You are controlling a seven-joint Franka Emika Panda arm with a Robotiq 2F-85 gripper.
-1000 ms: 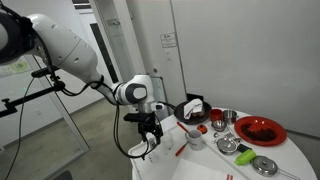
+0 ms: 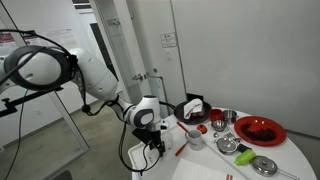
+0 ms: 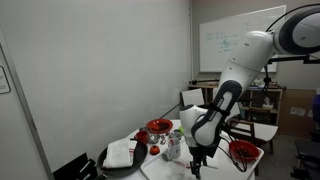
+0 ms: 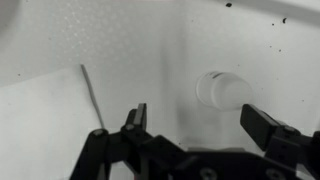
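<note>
Low over the near side of the white table is my gripper, its fingers spread apart with nothing between them. Ahead of the fingers, closer to the right one, a pale round object stands on the light surface in the wrist view; a gap separates it from the fingertips. What it is I cannot tell. A flat white sheet or cloth lies to the left in that view. From outside, the arm partly hides the spot below the gripper.
A white cup stands right of the gripper, with a red-handled utensil close by. Farther back are a black pan with white cloth, a red cup, metal pots and a red plate. A green item and a lidded pan sit at right.
The arm has come down and its upper part has swung right in exterior view 1. My gripper is now lower, closer to the tabletop. The tableware looks unmoved.
</note>
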